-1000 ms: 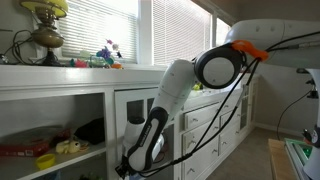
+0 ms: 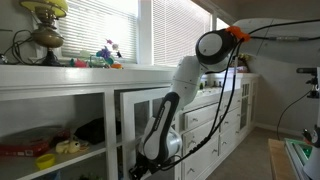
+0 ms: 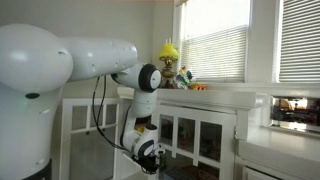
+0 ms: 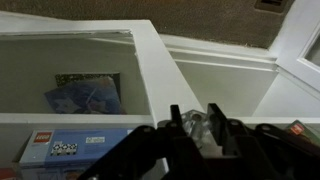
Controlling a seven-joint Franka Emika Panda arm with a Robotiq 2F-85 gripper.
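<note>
My gripper is low at the white glass-paned cabinet door (image 2: 128,120), its two dark fingers apart. Between and just below the fingertips in the wrist view is a small shiny, silvery piece (image 4: 196,128), apparently a knob. Whether the fingers touch it cannot be told. The door's white frame (image 4: 160,70) runs up the wrist view beside the fingers. In exterior view 2 my gripper (image 3: 149,163) is small and dark in front of the cabinet front (image 3: 228,140).
Open shelves (image 2: 85,158) hold toys and a yellow cup (image 2: 45,161) left of the arm. A blue box (image 4: 75,147) shows in the wrist view. A lamp (image 2: 46,30) and small figures stand on the white ledge (image 2: 60,78). White drawers (image 2: 200,150) continue to the right.
In exterior view 1 the arm's lower part and wrist have shifted to the right, and the elbow has risen. The shelves and the items on the ledge look unmoved.
</note>
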